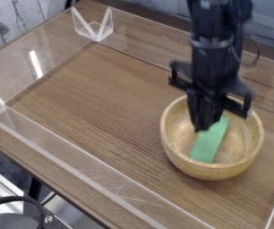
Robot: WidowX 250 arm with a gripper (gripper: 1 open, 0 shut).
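Observation:
My black arm comes down from the top right, its gripper (pixel 207 114) blurred above a wooden bowl (pixel 187 156) on the right of the table. Its fingertips look empty, though blur hides how they stand. Inside the bowl lies a green block (pixel 212 137), clear of the fingertips at its lower part.
The wooden table (pixel 86 107) is mostly clear to the left. A transparent angular object (pixel 94 25) sits at the top left. A dark cabled object (pixel 8 219) is at the bottom left corner.

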